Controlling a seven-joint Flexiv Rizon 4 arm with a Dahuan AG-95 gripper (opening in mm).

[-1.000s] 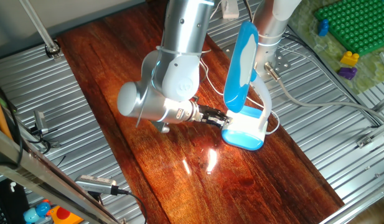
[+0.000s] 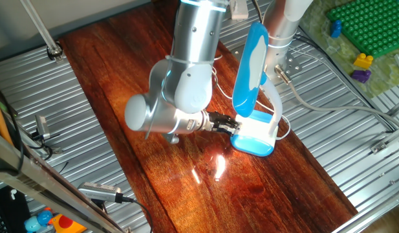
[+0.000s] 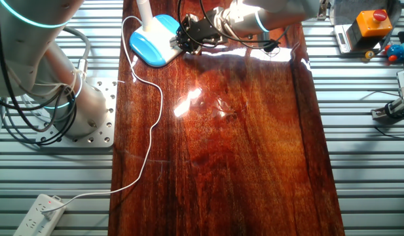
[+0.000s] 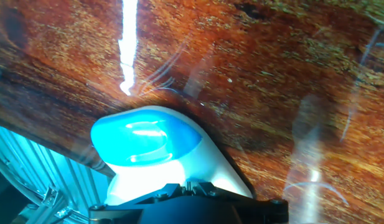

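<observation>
A blue and white desk lamp stands on the wooden table, its long head (image 2: 249,71) raised over a rounded base (image 2: 253,144). In exterior view 2 only the base (image 3: 146,50) and the foot of the stem (image 3: 145,13) show. My black gripper (image 2: 237,126) reaches in low at the base's edge, and its tips (image 3: 173,43) look to be at the white part; whether they touch is unclear. The wrist view has the gripper's tips (image 4: 189,186) together in front of the base's white area, below its blue panel (image 4: 145,140). Nothing shows between them.
A white cable (image 3: 149,141) runs from the lamp along the table to a power strip (image 3: 39,215). The rest of the wooden tabletop (image 3: 234,177) is clear. My own arm's base (image 3: 90,115) stands beside the table.
My arm's wrist housing has shifted slightly right and down in exterior view 1, while the fingertips stay at the lamp base. The lamp shows no visible movement.
</observation>
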